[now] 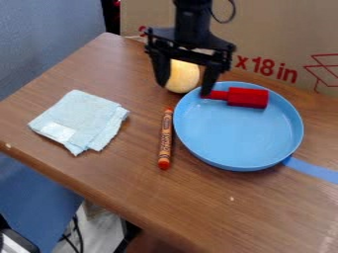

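My black gripper [185,67] is open at the top middle, its two fingers apart over a pale yellow round object [183,79], partly hidden by the fingers. A blue plate [235,138] holds a red object [240,97] near its back rim. A brown-orange stick [165,138] lies left of the plate. A folded pale blue cloth [79,121] rests on the left of the table.
The wooden table [119,198] is clear at the front and back left. A cardboard box [291,44] stands behind. Blue tape [314,170] lies at the right, and the table's left edge borders a blue surface.
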